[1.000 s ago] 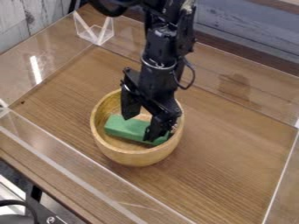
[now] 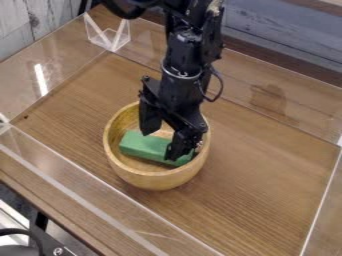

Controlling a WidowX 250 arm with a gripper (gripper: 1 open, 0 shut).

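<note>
A tan bowl (image 2: 154,175) sits on the wooden table, a green rectangular block (image 2: 142,146) lying inside it. My black gripper (image 2: 164,131) reaches down from the top of the view into the bowl, its fingers open over and around the block. The right finger is low at the block's right end; whether it touches the block I cannot tell. Part of the block is hidden behind the gripper.
A clear plastic container (image 2: 107,30) stands at the top left edge. The table (image 2: 267,180) is bare to the right and left of the bowl. Dark cables lie at the bottom left corner.
</note>
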